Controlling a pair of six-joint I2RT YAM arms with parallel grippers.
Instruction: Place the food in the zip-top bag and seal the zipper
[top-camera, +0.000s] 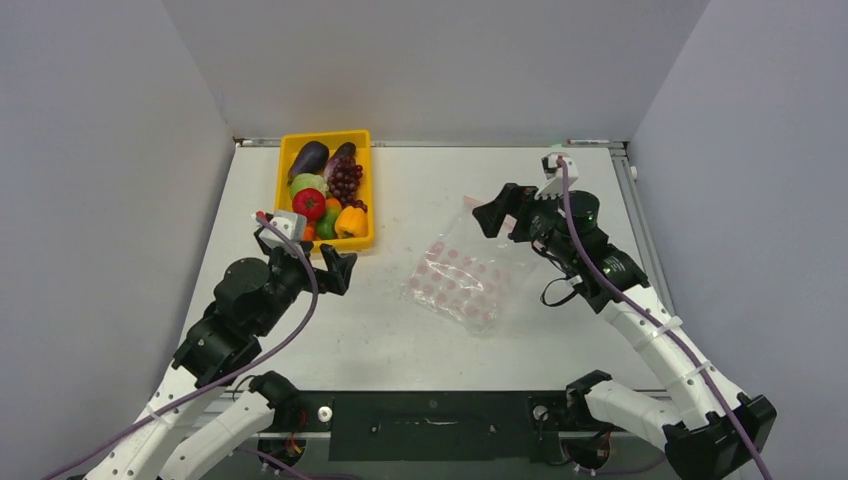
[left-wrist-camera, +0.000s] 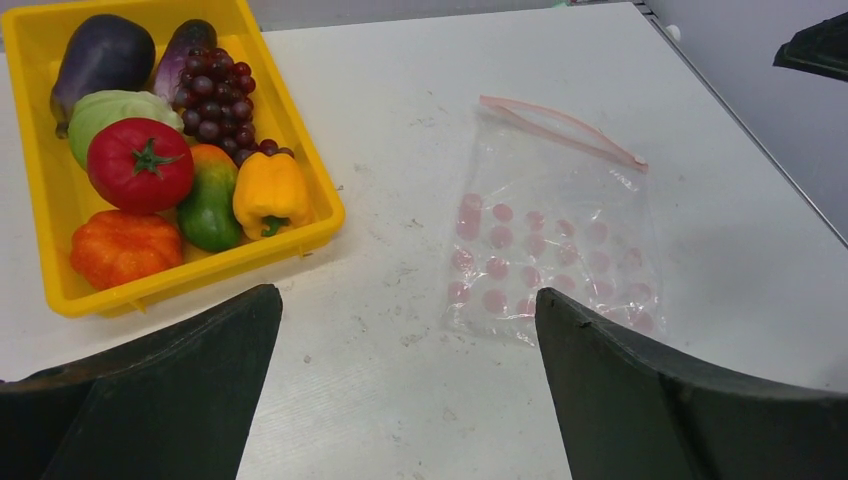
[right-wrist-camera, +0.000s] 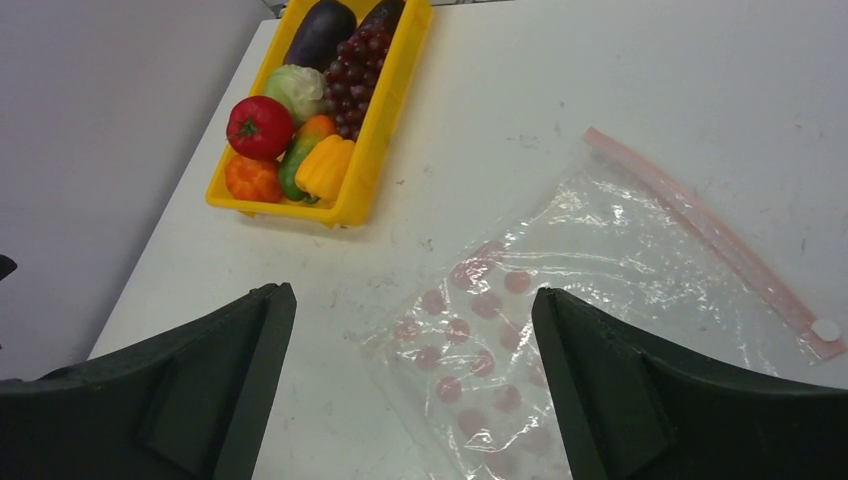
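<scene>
A clear zip top bag (top-camera: 455, 280) with pink dots lies flat on the table, empty. Its pink zipper strip (left-wrist-camera: 565, 130) runs along the far edge, with a white slider (right-wrist-camera: 826, 329) at the right end. Toy food fills a yellow bin: a tomato (left-wrist-camera: 140, 165), a yellow pepper (left-wrist-camera: 272, 197), grapes (left-wrist-camera: 217, 100), a cabbage (right-wrist-camera: 297, 92), eggplants and more. Open and empty, my left gripper hangs in front of the bin, to its right. My right gripper is open above the bag, covering part of the zipper from the top view.
The yellow bin (top-camera: 368, 190) stands at the table's back left. Walls rise on the left, right and back. White table (top-camera: 380, 350) is bare in front of the bag and between bin and bag.
</scene>
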